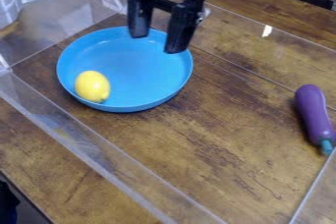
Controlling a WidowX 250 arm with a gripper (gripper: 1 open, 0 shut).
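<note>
My black gripper [159, 27] hangs at the top middle, above the back part of a round blue plate [138, 79], with its two dark fingers spread apart and nothing visible between them. A small yellow object [92, 86], like a lemon, lies at the plate's left side. A purple object [313, 112] with a teal tip, like an eggplant, lies on the wooden table at the far right.
The wooden table [197, 159] is otherwise clear in front of the plate and to its right. Transparent or pale edges run along the left and the lower right.
</note>
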